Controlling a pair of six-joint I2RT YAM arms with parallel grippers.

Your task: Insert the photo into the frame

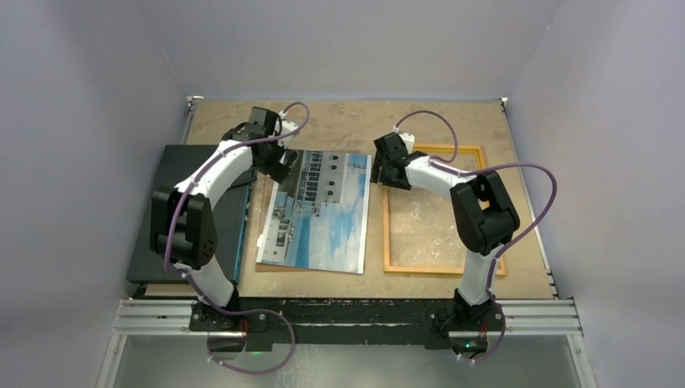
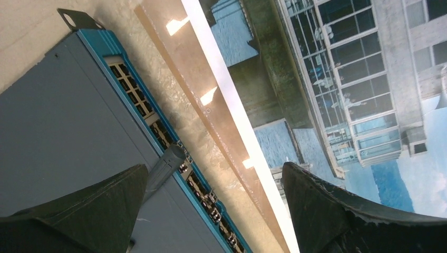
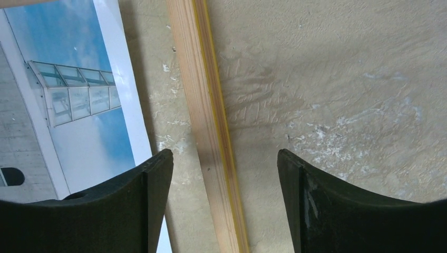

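Note:
The photo (image 1: pixel 323 214), a seaside building picture, lies flat on a brown backing board (image 2: pixel 205 113) left of the frame. The wooden frame (image 1: pixel 386 234) lies empty on the right of the table. Over the photo's far left corner my left gripper (image 1: pixel 283 168) is open; its fingers sit either side of the photo's white edge, with nothing gripped. My right gripper stands open above the frame's left bar (image 3: pixel 203 116), which runs between the fingers with gaps on both sides. Some of the frame's left and far side is hidden by the right arm.
A dark flat box (image 1: pixel 190 214) with a blue edge lies left of the photo, a dark rod-like tool (image 2: pixel 167 167) on top of it. Between photo and frame runs a narrow strip of bare table. The far table strip (image 1: pixel 347 121) is clear.

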